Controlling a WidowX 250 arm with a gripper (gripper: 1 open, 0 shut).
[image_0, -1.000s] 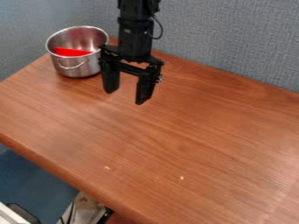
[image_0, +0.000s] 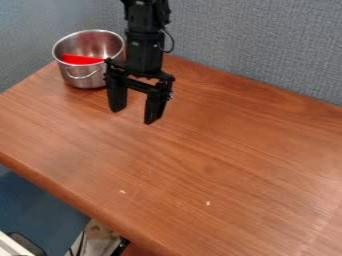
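A steel pot (image_0: 88, 73) with a wire handle stands at the back left of the wooden table, a red object (image_0: 80, 58) inside it. My black gripper (image_0: 134, 107) hangs just right of and in front of the pot, its two fingers spread apart and open, with bare table showing between them.
The wooden table (image_0: 227, 170) is clear across the middle and right. A grey padded wall (image_0: 254, 40) runs behind it. The table's front left edge drops to a blue floor, with cables and other items below.
My gripper has shifted a little to the left, closer to the pot, and stays open. The pot and red object look the same.
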